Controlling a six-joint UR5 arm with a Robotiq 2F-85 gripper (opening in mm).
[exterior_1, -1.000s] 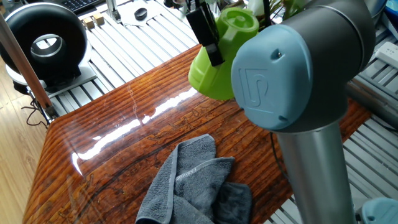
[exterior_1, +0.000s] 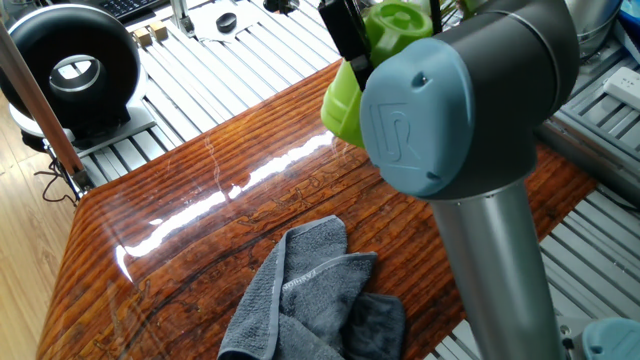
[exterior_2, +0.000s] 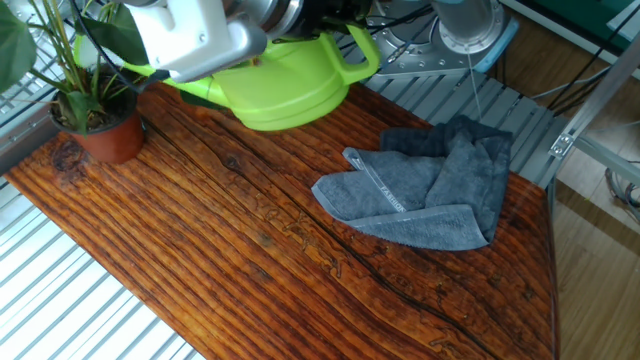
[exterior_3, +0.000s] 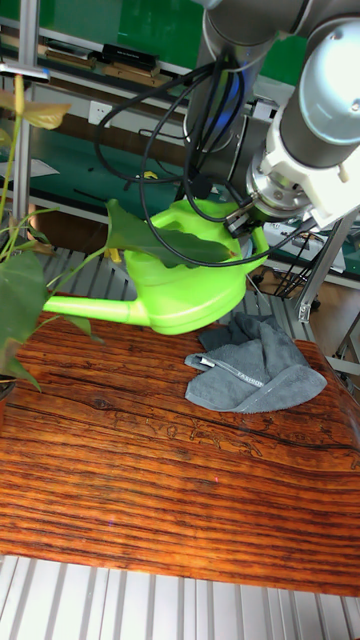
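A bright green watering can (exterior_3: 192, 286) is held above the wooden table, its long spout (exterior_3: 101, 309) pointing at the potted plant. My gripper (exterior_3: 244, 220) is shut on the can near its handle, though cables and the arm hide much of the fingers. Seen from exterior view 2, the can (exterior_2: 285, 90) hangs over the table's back edge with its loop handle toward the arm base. In exterior view 1 the arm covers part of the can (exterior_1: 343, 105). The plant (exterior_2: 100, 110) stands in a brown pot (exterior_2: 112, 140) at the table's corner.
A crumpled grey towel (exterior_2: 415, 190) lies on the wooden table (exterior_2: 230, 270), apart from the can. The tabletop in front of it is bare. A black round device (exterior_1: 75, 75) stands beyond the table's edge. Loose cables (exterior_3: 133, 176) loop around the wrist.
In exterior view 1 the can has moved up and to the right together with the gripper, while the arm's blue-capped joint shifted up and left. The towel has stayed put.
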